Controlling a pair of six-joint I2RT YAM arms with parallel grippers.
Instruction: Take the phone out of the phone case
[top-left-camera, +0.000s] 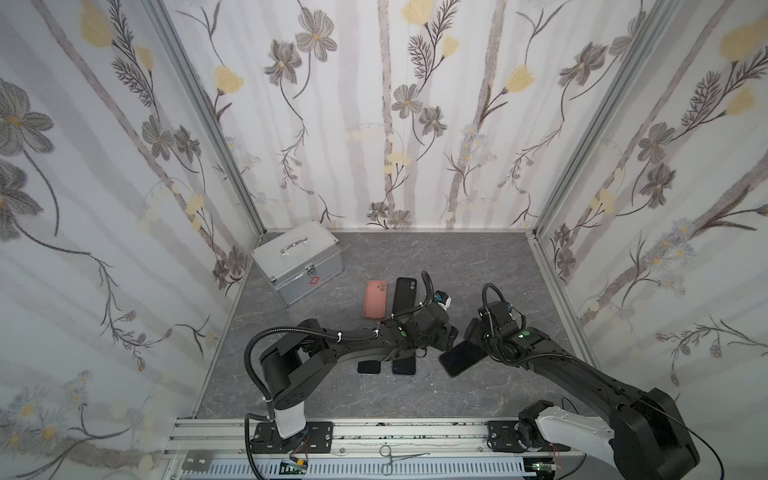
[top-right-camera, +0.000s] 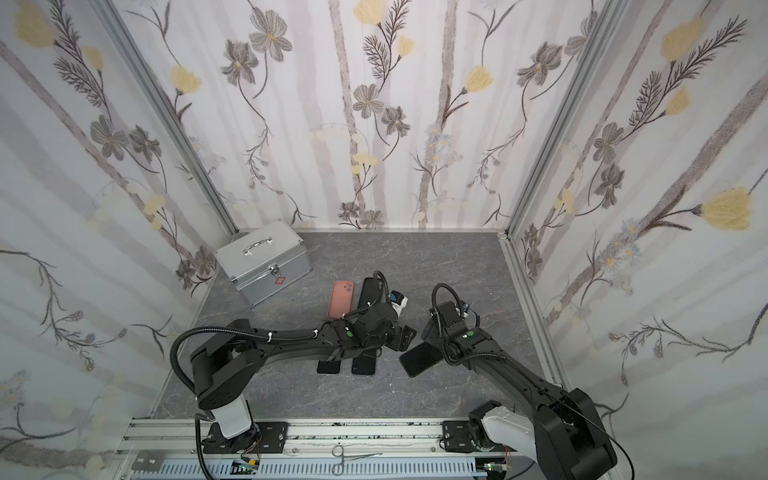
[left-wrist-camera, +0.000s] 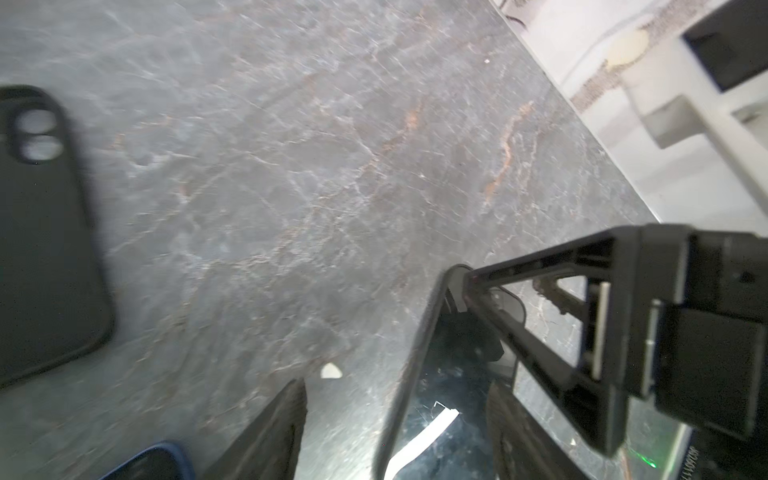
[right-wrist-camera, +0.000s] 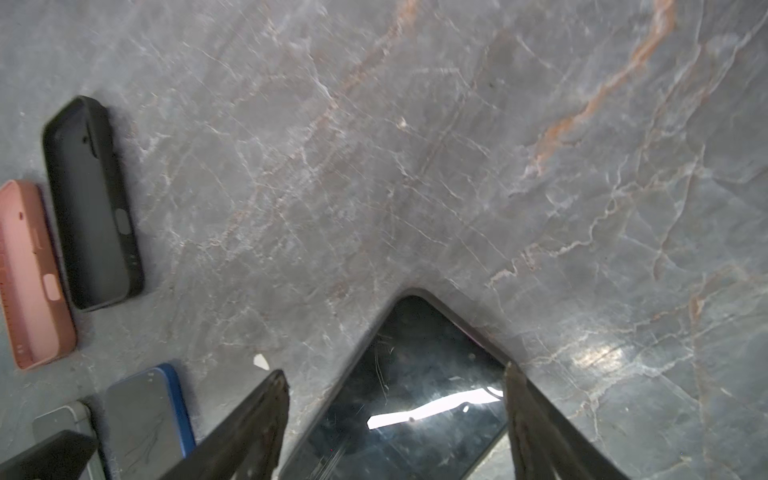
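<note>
A black phone in a dark case (right-wrist-camera: 416, 384) lies tilted on the right part of the table (right-wrist-camera: 560, 224). My right gripper is over it, open, its fingers either side of the phone in the right wrist view. My left gripper hovers over the left edge of that phone, open, with the phone beneath its fingers and the right gripper's housing close by. An empty black case (right-wrist-camera: 92, 208) and an empty pink case (right-wrist-camera: 28, 272) lie further left, with two bare phones (right-wrist-camera: 144, 408) in front of them.
A silver metal box (top-left-camera: 296, 252) stands at the back left. The back right of the table is clear. Both arms are close together over the phone at the right front.
</note>
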